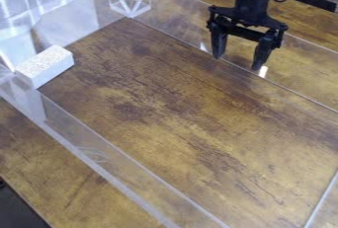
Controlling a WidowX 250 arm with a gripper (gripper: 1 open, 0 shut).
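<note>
A black robot gripper point(240, 49) hangs at the top right of the camera view, over the far clear wall of the enclosure. Its two fingers stand apart, open, with nothing visible between them. A white speckled block point(45, 65) lies at the left side, by the left clear wall, well away from the gripper.
The wooden floor point(158, 123) inside the clear-walled enclosure is bare across the middle and front. Clear panels point(106, 158) border it along the left, back and right. Pale curtain-like material point(46, 0) hangs behind at the top left.
</note>
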